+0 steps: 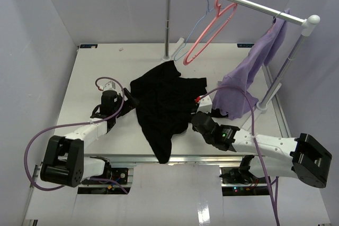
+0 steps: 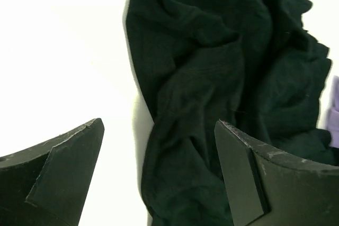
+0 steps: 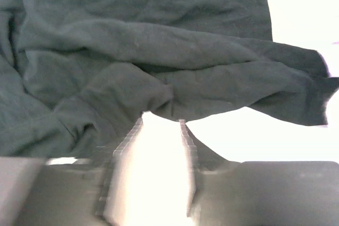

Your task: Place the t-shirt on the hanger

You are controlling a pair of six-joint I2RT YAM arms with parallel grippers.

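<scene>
A black t shirt (image 1: 164, 104) lies crumpled on the white table, one part reaching the front edge. My left gripper (image 1: 128, 101) is open over its left side; in the left wrist view the fingers stand apart above cloth and table. My right gripper (image 1: 193, 115) is over the shirt's right part; its fingers are blurred in the right wrist view, with a gap between them above the cloth's edge. A pink hanger (image 1: 209, 30) and a blue hanger (image 1: 193, 27) hang from the rail.
A metal rack (image 1: 246, 3) stands at the back right. A purple garment (image 1: 246, 72) hangs at its right end, reaching down to the table beside the black shirt. The table's left side (image 1: 90, 62) is clear.
</scene>
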